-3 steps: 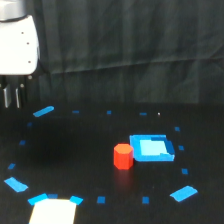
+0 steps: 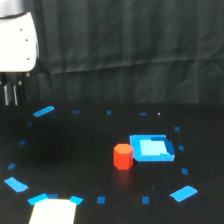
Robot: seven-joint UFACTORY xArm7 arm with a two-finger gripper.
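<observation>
A red block with a many-sided outline (image 2: 123,156) stands on the black table, right of the middle. Just behind it and to the right is a shallow blue tray (image 2: 167,157) with a white patch inside. My gripper (image 2: 11,95) hangs at the far left edge beneath the white arm (image 2: 17,42), well away from the block and high in the picture. Its dark fingers are small against the dark backdrop, so their opening is hard to judge. Nothing shows between them.
A pale square (image 2: 53,211) lies at the front left, cut by the picture's lower edge. Blue tape strips (image 2: 184,193) and small blue marks are spread over the table. Between the arm and the red block the surface is bare. A black curtain (image 2: 130,50) closes off the back.
The white arm and gripper have shifted slightly at the left edge, and the fingers look a little nearer each other. The red block and blue tray are where they were.
</observation>
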